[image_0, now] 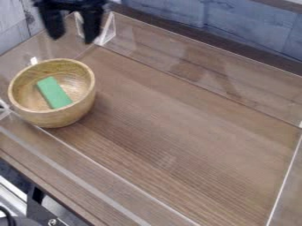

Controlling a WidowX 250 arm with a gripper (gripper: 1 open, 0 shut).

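A round wooden bowl (pixel 78 101) sits at the left of the table, with a green rectangular block (pixel 53 94) lying inside it. My gripper (pixel 69 25) is a blurred dark shape at the top left, above and behind the bowl, partly cut off by the top edge. Its two fingertips are visible despite the blur, and nothing is between them.
The wooden table (pixel 189 141) is bare across the middle and right. A clear triangular corner bracket stands near the back left, partly behind the gripper. A blue-grey wall (pixel 236 22) runs along the back.
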